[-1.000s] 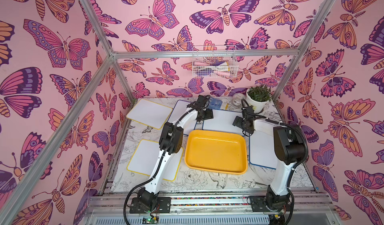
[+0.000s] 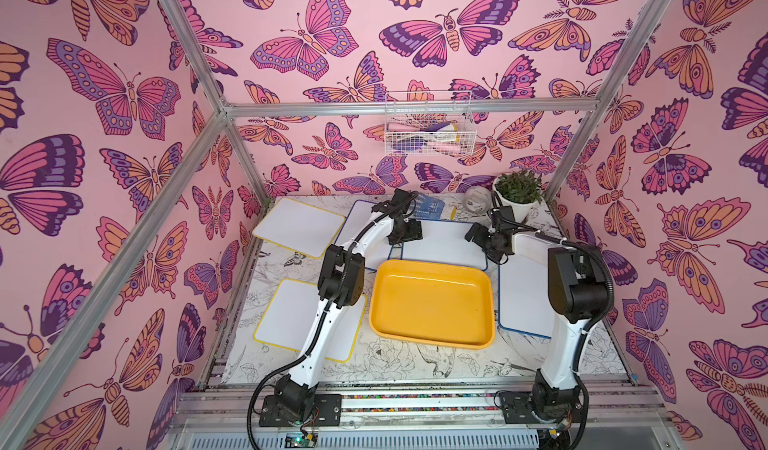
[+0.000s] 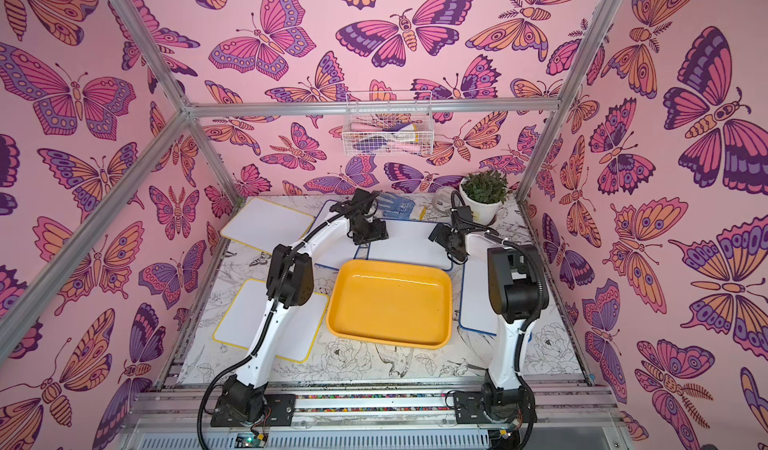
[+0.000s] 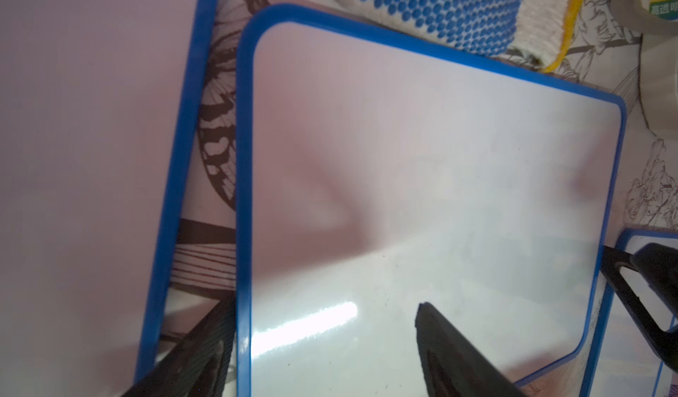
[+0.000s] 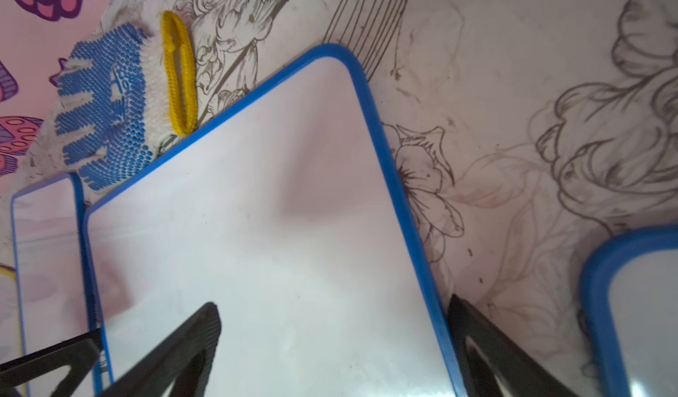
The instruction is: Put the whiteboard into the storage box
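Note:
A white whiteboard with a blue rim (image 2: 448, 242) lies flat behind the yellow storage box (image 2: 432, 302), which is empty. In the left wrist view, my left gripper straddles the board's left rim, one finger (image 4: 201, 354) just outside it and the other over the white face. It is part open. At the opposite end, my right gripper is open, with its outer finger (image 5: 487, 347) close against the right rim and the other above the white face. Whether the fingers touch the board cannot be told.
Blue-rimmed boards lie left (image 4: 84, 149) and right (image 2: 524, 294) of this one. Two yellow-rimmed boards (image 2: 300, 224) are further left. Behind are a blue glove (image 4: 445, 8), a tape roll (image 2: 477, 200) and a potted plant (image 2: 518, 189).
The whiteboard between the grippers has shifted slightly left, and my left gripper has edged left too. My right gripper has moved a little.

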